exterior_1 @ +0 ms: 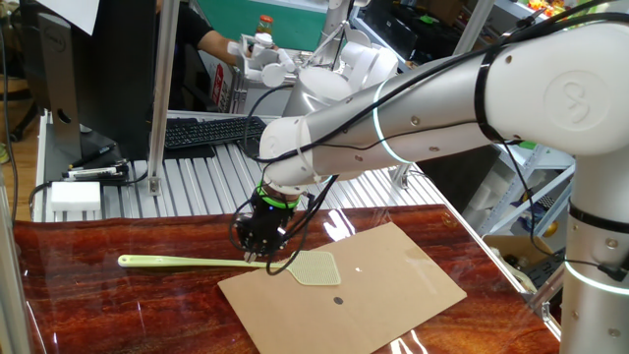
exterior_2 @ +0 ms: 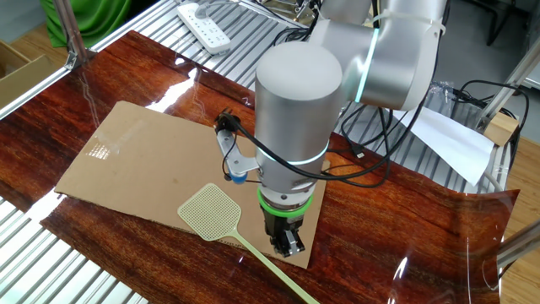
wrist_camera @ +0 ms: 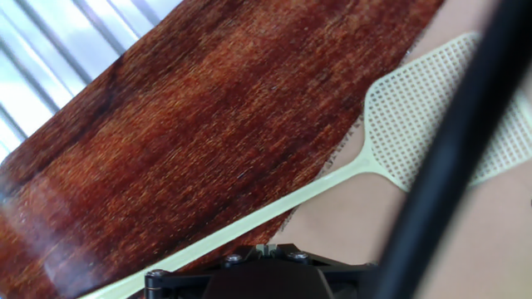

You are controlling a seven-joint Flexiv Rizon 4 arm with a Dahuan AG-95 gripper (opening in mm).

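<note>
A pale green fly swatter (exterior_1: pixel 314 267) lies across the cardboard and the wooden table, its mesh head on the cardboard and its long handle (wrist_camera: pixel 241 225) running out over the dark wood. Just above the handle near the head, in exterior view 1, hangs my gripper (exterior_1: pixel 251 258), pointing down. Exterior view 2 has the gripper (exterior_2: pixel 291 247) beside the handle. At the bottom of the wrist view, the fingertips (wrist_camera: pixel 260 248) sit close together and the fingers look shut. Nothing shows between them, and the handle passes clear of them in that view. A black cable hides part of the mesh head.
A flat cardboard sheet (exterior_1: pixel 383 285) covers the table's right part in exterior view 1. Glossy dark wood (exterior_1: pixel 108 305) lies free at left. Behind it are a keyboard (exterior_1: pixel 211 131), a white box (exterior_1: pixel 76 196) and a metal post (exterior_1: pixel 163 98). Loose cables hang round my wrist.
</note>
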